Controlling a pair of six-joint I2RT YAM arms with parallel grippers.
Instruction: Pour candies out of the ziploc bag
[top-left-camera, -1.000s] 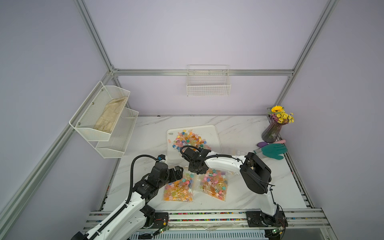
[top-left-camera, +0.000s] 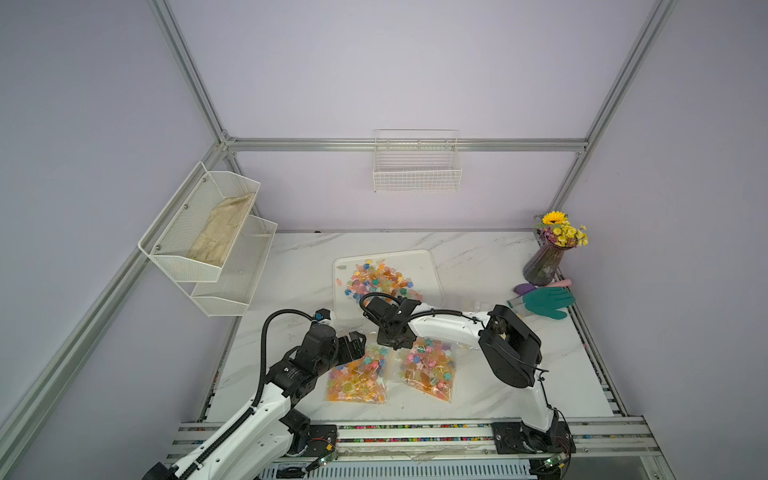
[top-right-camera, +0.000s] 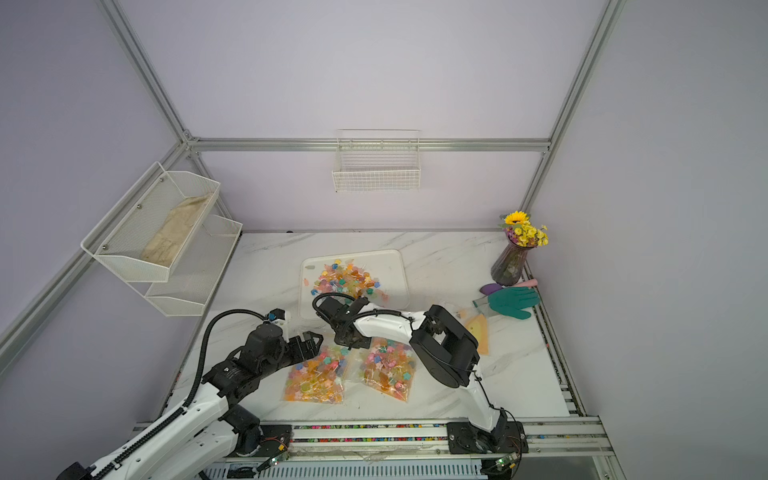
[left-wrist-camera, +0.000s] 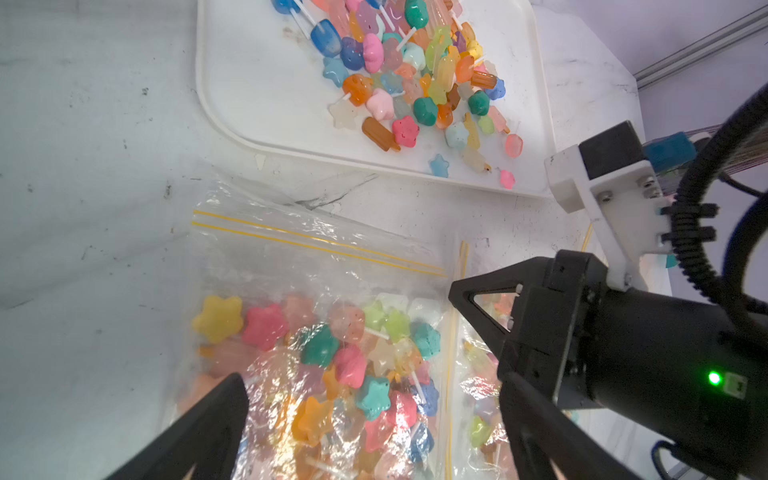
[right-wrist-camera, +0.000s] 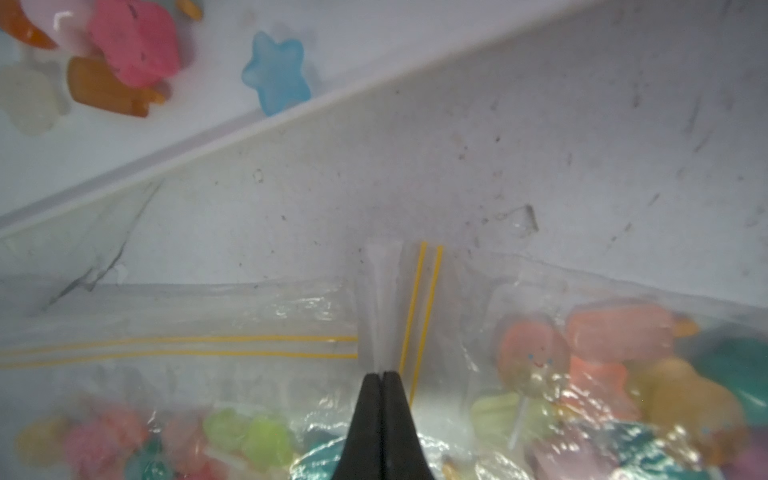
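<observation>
Two clear ziploc bags of candies lie flat on the table: the left bag (left-wrist-camera: 320, 352) with its yellow zip line toward the tray, and the right bag (right-wrist-camera: 592, 384) with its zip line along its left side. Above the left bag, my left gripper stands open, one finger on each side of the view. My right gripper is shut, tips together, where the two bags meet near the right bag's zip. Whether thin film is pinched there cannot be made out. Loose candies lie in the white tray (left-wrist-camera: 272, 128) behind the bags.
A vase of flowers (top-left-camera: 546, 262) and a teal glove (top-left-camera: 549, 302) are at the right edge. White wire shelves (top-left-camera: 212, 240) hang on the left wall. Bare table lies to the left of the tray and between tray and vase.
Almost nothing differs; both arms, the bags and the tray stand where they were.
</observation>
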